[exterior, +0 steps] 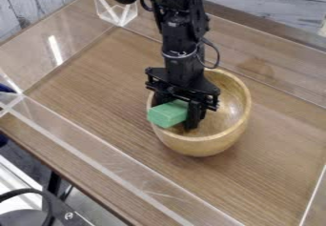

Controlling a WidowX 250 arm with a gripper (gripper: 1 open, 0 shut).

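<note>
My gripper (186, 102) reaches down from the top centre into a tan bowl (218, 134) in the middle of the table. It is shut on a green block (167, 115), which is tilted inside the bowl's left part, its end at the left rim. The fingertips are largely hidden among the dark gripper parts and the block.
The wooden table (90, 96) is clear to the left and right of the bowl. A clear plastic object (114, 9) stands at the back left. Black cables lie beyond the table's front left edge.
</note>
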